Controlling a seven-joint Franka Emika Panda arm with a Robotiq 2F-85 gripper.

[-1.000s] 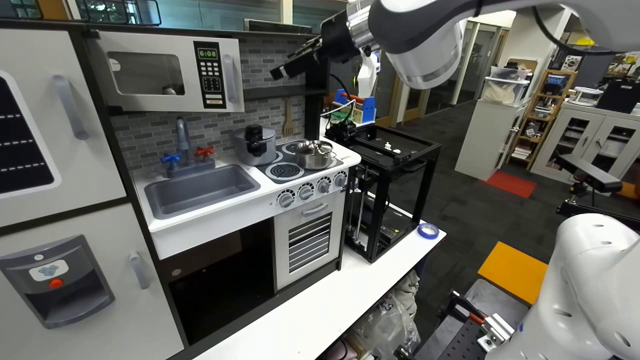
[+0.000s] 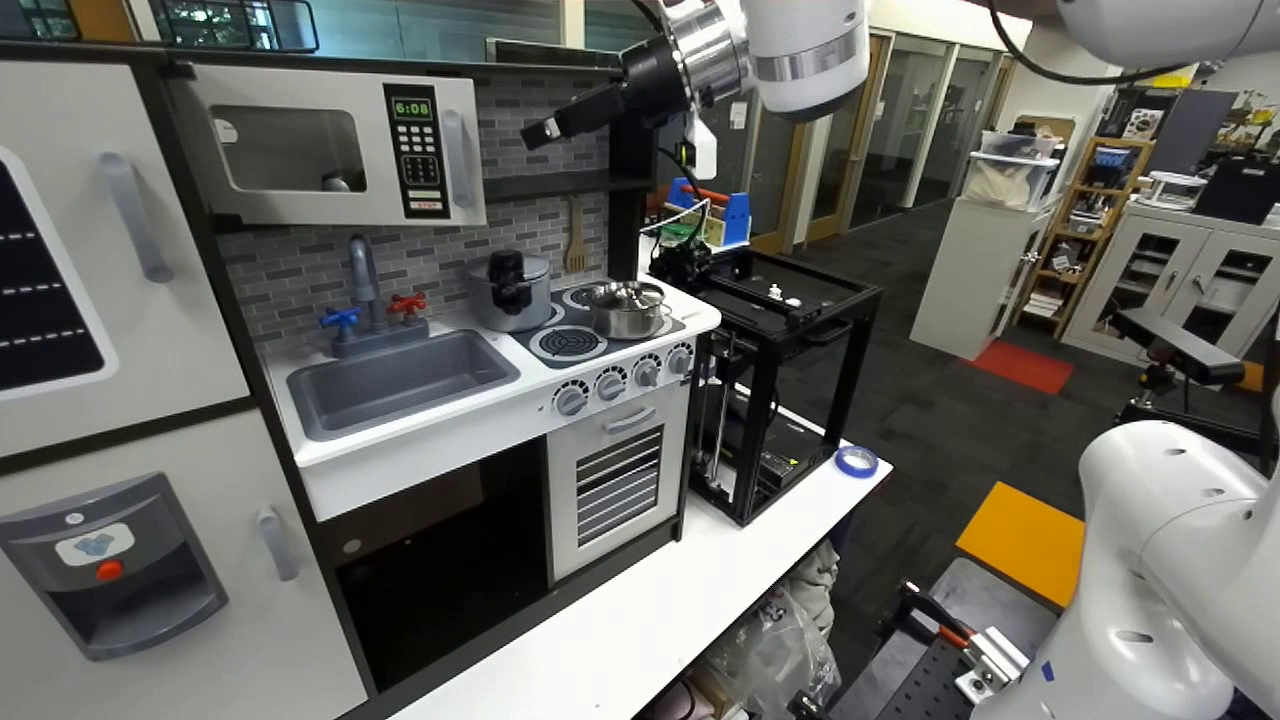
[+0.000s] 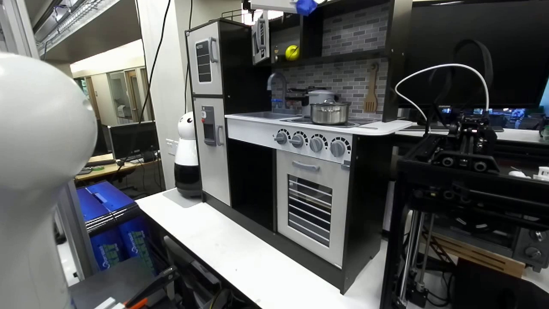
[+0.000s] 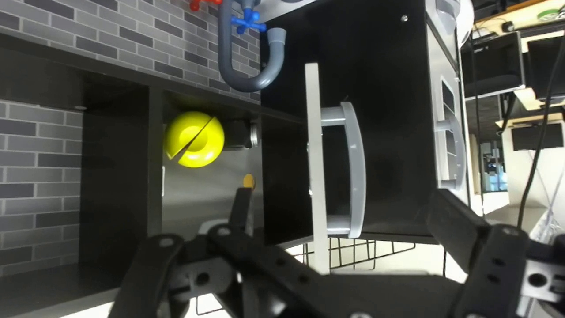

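The toy microwave door (image 4: 316, 169) stands swung out, nearly edge-on in the wrist view, with its pale grey curved handle (image 4: 357, 169) on the outer face. My gripper is open; door and handle appear in the gap between its fingers, and contact cannot be told. A yellow rounded object (image 4: 194, 138) with a dark slit sits inside the microwave compartment; it also shows as a yellow object (image 3: 291, 52) in exterior view 2. In exterior view 1, my gripper (image 2: 536, 134) is in the air right of the microwave door (image 2: 324, 144), above the stove.
A metal pot (image 2: 627, 314) and a lidded grey pot (image 2: 510, 294) stand on the stovetop below. Left of them are the sink (image 2: 402, 378) and grey faucet (image 2: 363, 274). A dark shelf (image 2: 558, 186) runs along the brick-pattern wall, and a wooden spatula (image 2: 576, 240) hangs under it.
My gripper has moved slightly up and left in exterior view 1, toward the microwave. The arm behind it has shifted and rotated. Kitchen objects look unmoved.
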